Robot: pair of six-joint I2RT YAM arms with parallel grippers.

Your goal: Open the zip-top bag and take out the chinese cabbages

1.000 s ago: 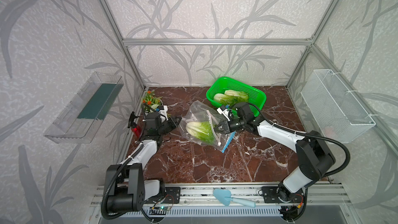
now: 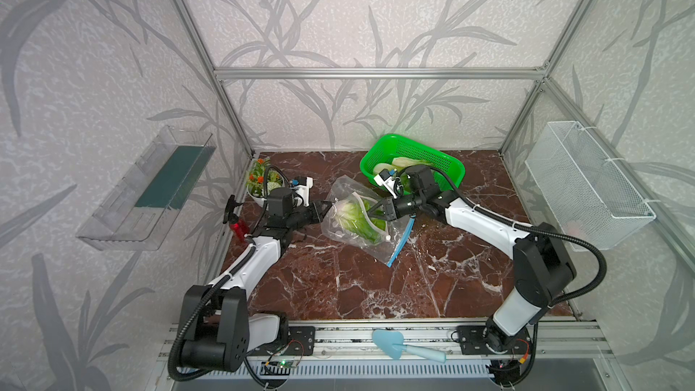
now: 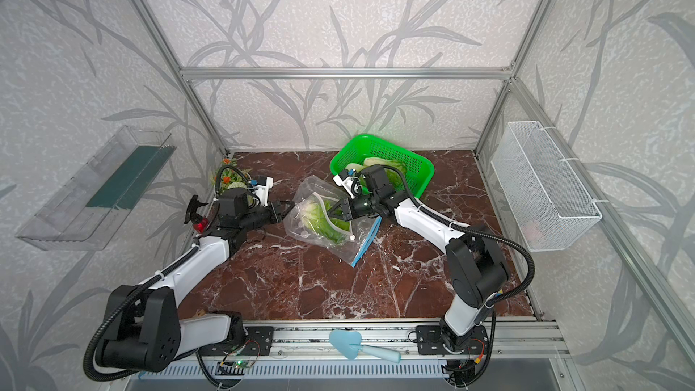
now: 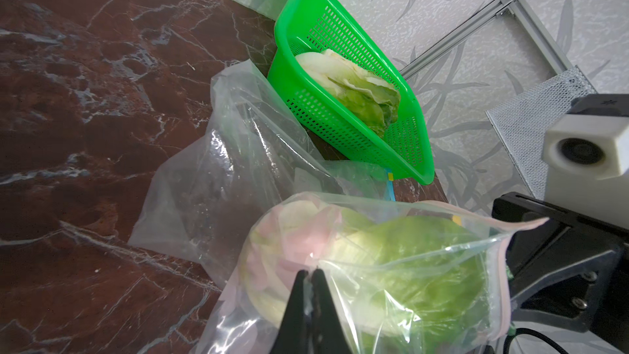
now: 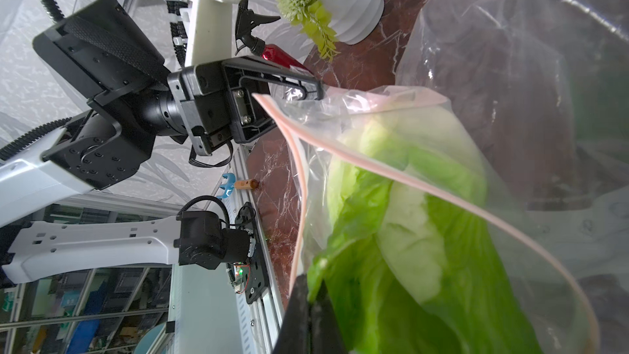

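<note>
A clear zip top bag with a pale pink zip edge [image 5: 393, 171] is raised between my two arms, its mouth gaping toward the right. Inside lies a green and white Chinese cabbage; in the left wrist view film covers it. My left gripper is shut at the bag's other end, film gathered at its tips. At the bag's mouth, my right gripper is shut against a leaf tip and near the zip edge; what lies between its fingers does not show. More cabbage [image 4: 353, 88] lies in the green basket [image 4: 419, 137].
Under and behind the raised bag lies another clear bag [image 4: 222, 157], flat, with a blue zip strip [image 2: 400, 242]. A potted plant [image 5: 353, 3] and a red spray bottle [image 2: 237, 227] stand at left. The front table [image 2: 347, 293] is clear.
My left gripper has moved right and slightly back. The bag with its cabbage has risen and tilted, and my right gripper has shifted a little back and left at its mouth.
</note>
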